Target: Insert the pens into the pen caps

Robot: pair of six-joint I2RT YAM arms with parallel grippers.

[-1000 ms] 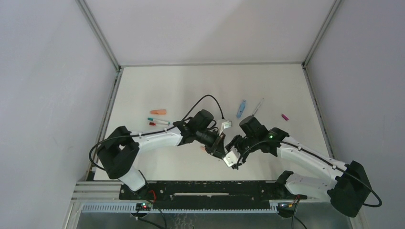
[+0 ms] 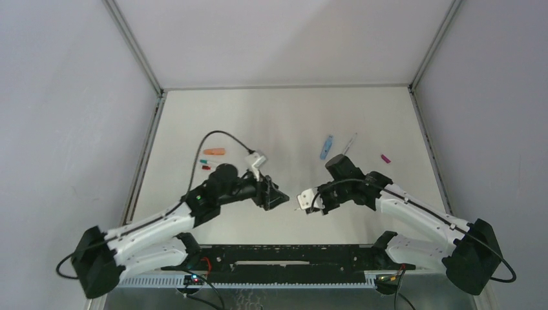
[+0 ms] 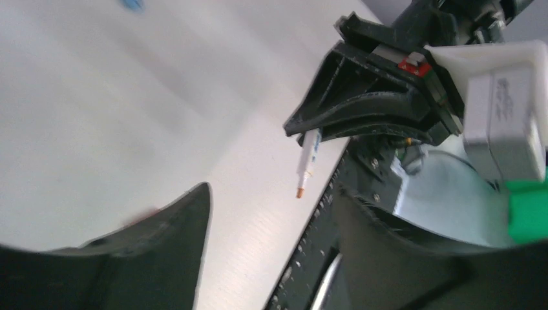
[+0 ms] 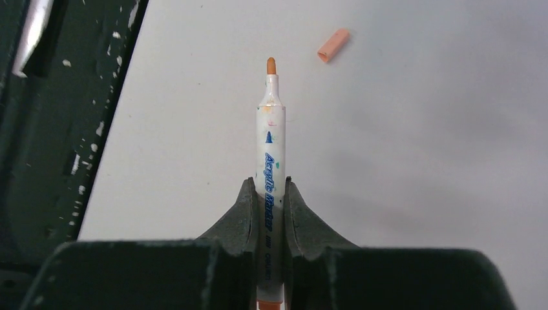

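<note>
A white marker [image 4: 270, 168] with an orange tip stands between the fingertips of my right gripper, which is shut on its barrel. The left wrist view shows the same marker [image 3: 307, 161] poking out of the right gripper, its tip bare. My left gripper is open, its fingers apart with nothing seen between them. From above, the left gripper [image 2: 282, 199] faces the right gripper [image 2: 299, 208] across a small gap. An orange cap [image 4: 333, 45] lies on the table ahead of the marker's tip in the right wrist view.
A green-ended pen [image 2: 208, 161] and a red-ended pen [image 2: 206, 168] lie at left below an orange piece [image 2: 214, 151]. Toward the right are a blue piece [image 2: 326, 147], a white pen [image 2: 350, 143] and a purple cap [image 2: 385, 158]. The back of the table is clear.
My left arm has swung left and toward the front, drawing its gripper back from the right one. The right gripper has shifted slightly, still close to mid-table.
</note>
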